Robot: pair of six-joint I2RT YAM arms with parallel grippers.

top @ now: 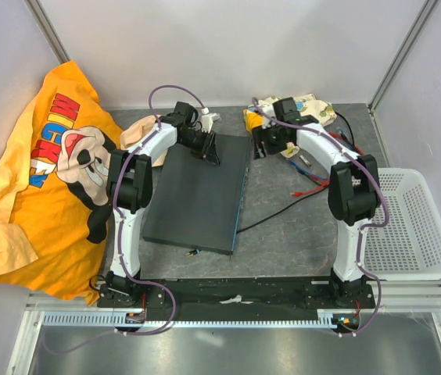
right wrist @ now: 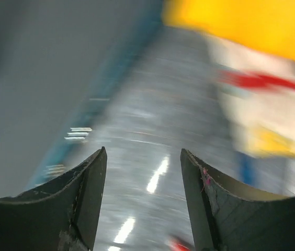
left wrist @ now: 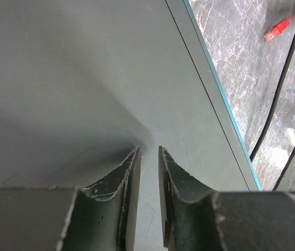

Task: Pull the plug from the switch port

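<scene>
The dark switch box lies flat, its long right side carrying ports, blurred in the right wrist view. My left gripper hovers over its top face, fingertips close together with a narrow gap and nothing visible between them. My right gripper stands open beside the switch's right edge near the back, above the grey mat. Red cables and a blue cable lie to the right; a black cable runs to the switch's side. I cannot tell whether a plug sits in a port.
An orange cloth covers the left. A white-and-yellow cloth lies at the back, a white basket at the right. The mat is clear right of the switch's front half except for the black cable.
</scene>
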